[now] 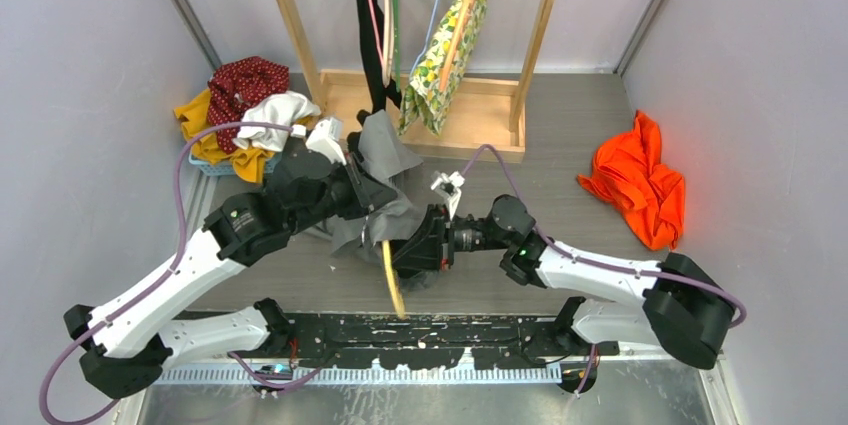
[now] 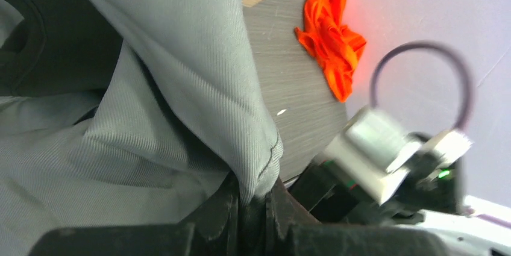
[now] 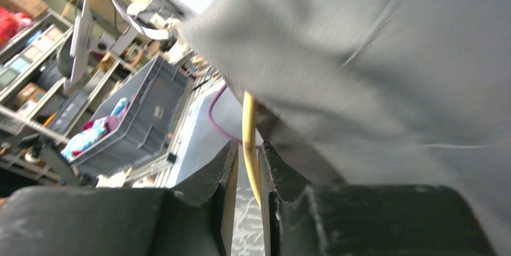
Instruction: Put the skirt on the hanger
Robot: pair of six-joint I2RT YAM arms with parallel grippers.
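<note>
The grey skirt [image 1: 385, 150] hangs bunched in the middle of the top view, below the wooden rack. In the left wrist view a fold of the grey cloth [image 2: 199, 87] runs down between the fingers of my left gripper, which is part open around it. A yellow hanger [image 1: 392, 280] pokes out from under the skirt towards the front. My right gripper has the hanger's thin bar [image 3: 249, 126] between its fingers, close beside the skirt. The hanger's upper part is hidden by grey cloth, so how far it lies inside the skirt cannot be told.
A wooden rack [image 1: 545, 25] behind holds a black garment [image 1: 369, 35] and a lemon-patterned one [image 1: 440, 65] on hangers. Left of it stands a blue basket [image 1: 212, 167] of clothes. Orange cloth [image 1: 640, 185] lies at the right; floor between is clear.
</note>
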